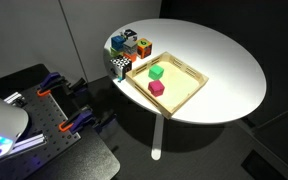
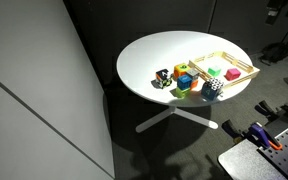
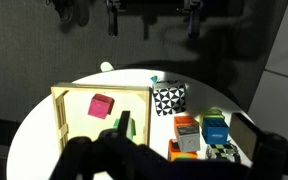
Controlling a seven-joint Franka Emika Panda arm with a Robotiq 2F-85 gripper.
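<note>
In the wrist view my gripper stands open above the table, its dark fingers wide apart at the lower left and lower right. A dark part near the bottom middle hides some of the view. Below lies a shallow wooden tray (image 3: 102,87), holding a pink cube (image 3: 101,105) and a partly covered green cube (image 3: 131,128). Exterior view 1 shows both the pink cube (image 1: 156,88) and the green cube (image 1: 156,72) inside the tray, apart from each other. Beside it, near the table edge, sits a black-and-white patterned cube (image 1: 120,67).
Several coloured blocks (image 1: 130,45) crowd together behind the patterned cube. The rest of the round white table (image 1: 229,60) is clear. A dark stand (image 1: 69,140) carrying clamps with orange parts is in front, separated from the table by a gap.
</note>
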